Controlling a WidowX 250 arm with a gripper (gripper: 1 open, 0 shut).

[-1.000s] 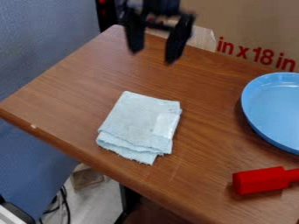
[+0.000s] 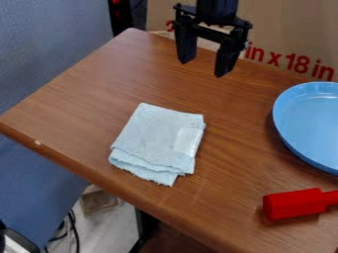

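Observation:
My black gripper (image 2: pixel 204 55) hangs over the back of the wooden table (image 2: pixel 79 99), fingers apart and pointing down, with nothing visible between them. A folded pale blue-grey cloth (image 2: pixel 157 142) lies flat toward the front left of the table, well below the gripper in the view.
A blue plate (image 2: pixel 311 124) sits at the right, partly out of view. A red object (image 2: pixel 294 204) lies at the front right. A cardboard box with red lettering (image 2: pixel 291 30) stands behind the table. The back and far left of the tabletop are bare.
The gripper has moved right, and is sharper now. The cloth, plate and red object have not moved.

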